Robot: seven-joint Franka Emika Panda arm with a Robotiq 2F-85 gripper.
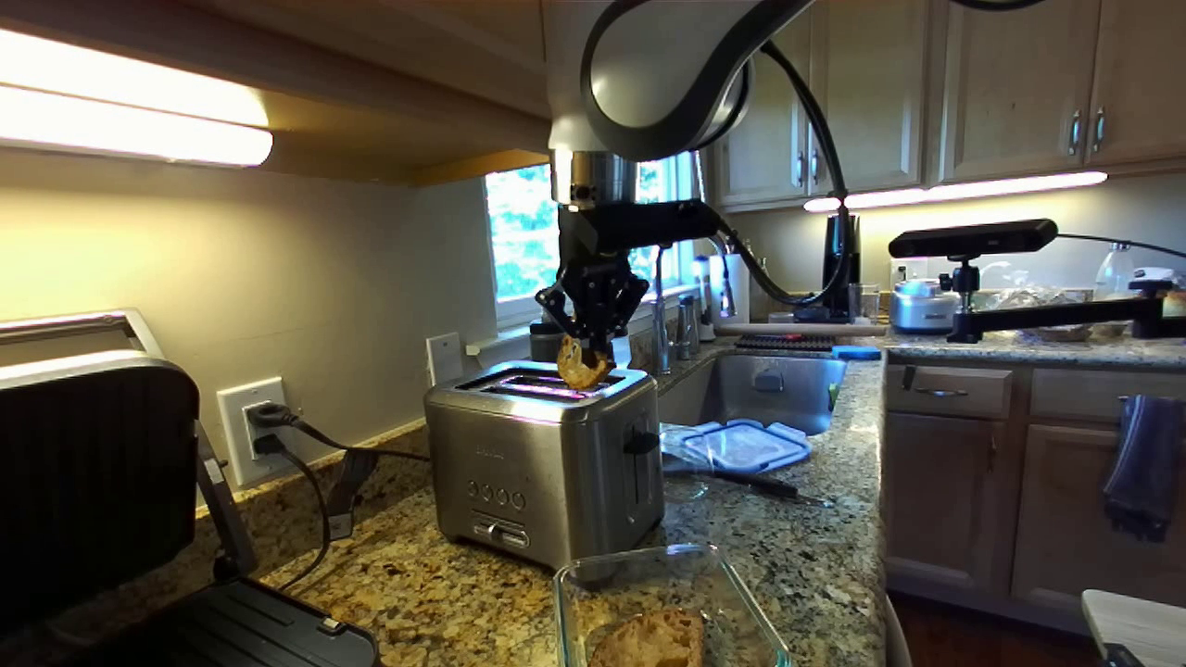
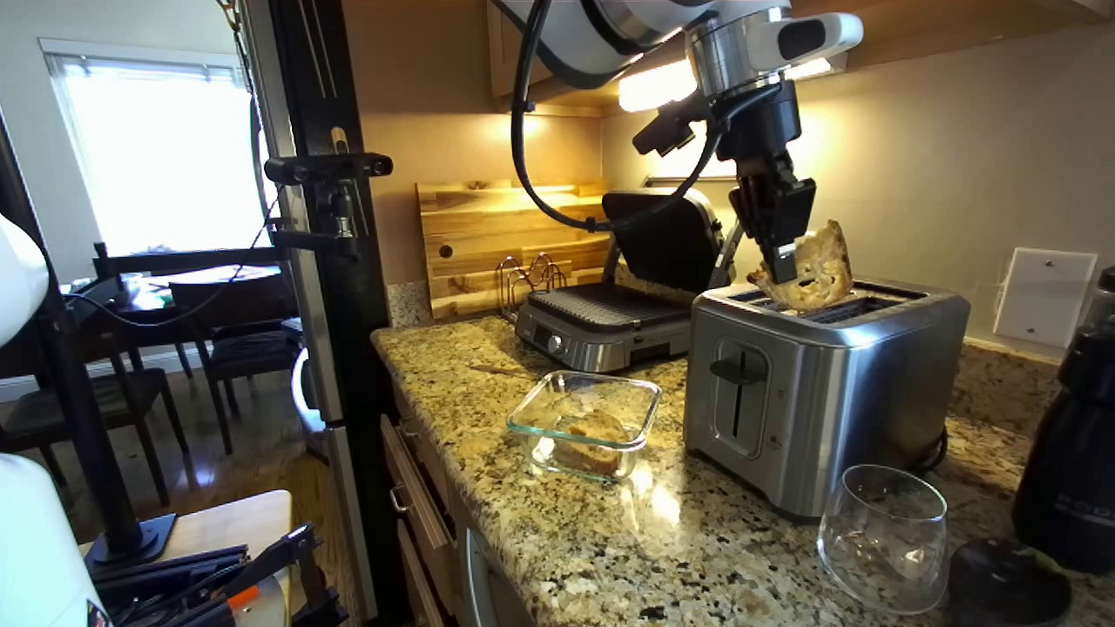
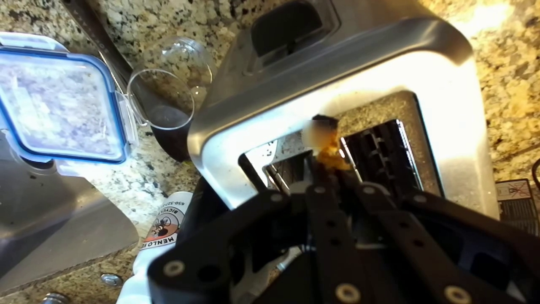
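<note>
A browned slice of bread (image 2: 822, 268) is pinched in my gripper (image 2: 789, 256), which points down over the steel toaster (image 2: 815, 387). In exterior view 1 the slice (image 1: 580, 365) hangs at the toaster's top, tilted; whether its lower edge is inside a slot cannot be told. The wrist view shows the toaster's top (image 3: 324, 101) with its dark slots, and only a blurred bit of the bread (image 3: 331, 152) near the fingertips. A second bread piece (image 2: 592, 439) lies in the glass dish (image 2: 533, 423) on the counter.
An open contact grill (image 2: 596, 313) stands beyond the toaster. Near its lever side are a drinking glass (image 2: 883, 543), a blue-edged lid (image 3: 60, 106) and a dark-handled utensil (image 1: 745, 480). The sink (image 1: 767, 389) lies behind. A cabinet overhangs the arm.
</note>
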